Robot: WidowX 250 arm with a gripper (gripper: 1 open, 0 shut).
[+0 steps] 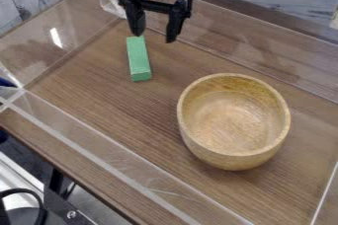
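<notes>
A green block [138, 58] lies lengthwise on the wooden floor, left of centre. Just beyond it, at the top middle, my black gripper [154, 27] hangs with its two fingers apart and nothing seen between them. A large round tan bowl [232, 116] stands on the right.
Bare wood [106, 140] covers the left and front of the work area. Dark cables or parts lie at the bottom left corner. Walls border the top left and top right.
</notes>
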